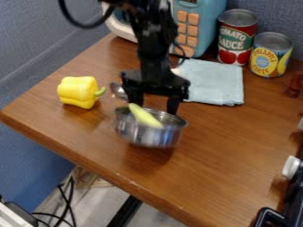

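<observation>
A steel pot (155, 135) hangs tilted from my black gripper above the wooden table (225, 151), with a spoon's pale yellow-green handle (144, 116) leaning inside it. My black gripper (153, 104) is low over the pot's back rim, above and around the spoon handle's upper end; its fingers are shut on the pot. A yellow pepper (80, 91) lies to the left, and the spoon's shiny head (117, 91) is partly hidden beside the arm.
A light blue cloth (213, 83), a tomato sauce can (236, 37), a yellow can (271, 55) and a toy microwave (203, 18) are at the back. A small red bottle (295, 86) is at right. The front right tabletop is clear.
</observation>
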